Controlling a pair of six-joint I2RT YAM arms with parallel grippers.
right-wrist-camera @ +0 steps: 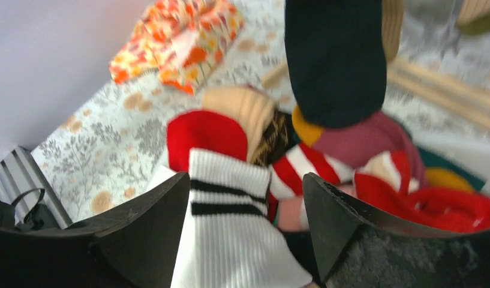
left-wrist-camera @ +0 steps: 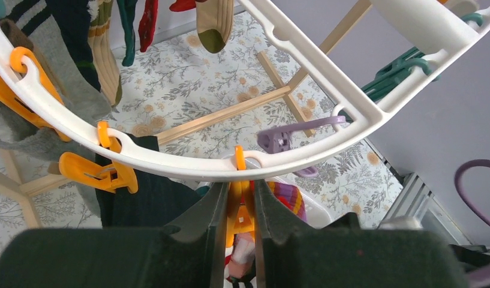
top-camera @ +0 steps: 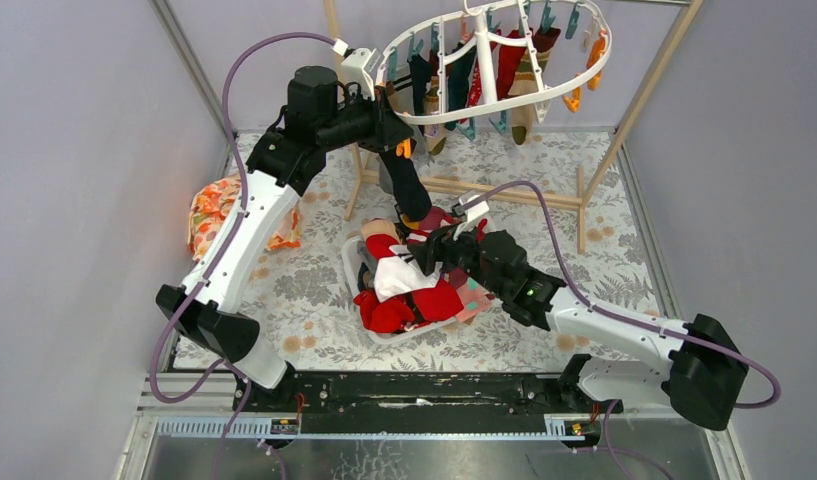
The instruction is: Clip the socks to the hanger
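Observation:
The white round hanger (top-camera: 489, 105) carries socks and clips. My left gripper (top-camera: 394, 135) is at its near-left rim, shut on an orange clip (left-wrist-camera: 242, 219). A dark sock (top-camera: 409, 180) with a yellow toe hangs beneath it; in the left wrist view a dark sock (left-wrist-camera: 134, 204) hangs left of that clip. My right gripper (top-camera: 429, 250) is open over a bin (top-camera: 349, 265) of socks; in the right wrist view a white sock with black stripes (right-wrist-camera: 230, 240) lies between its fingers, not visibly gripped.
The wooden stand (top-camera: 644, 80) holds the hanger. An orange floral cloth (top-camera: 209, 210) lies at the left. Patterned floor is clear right of the bin.

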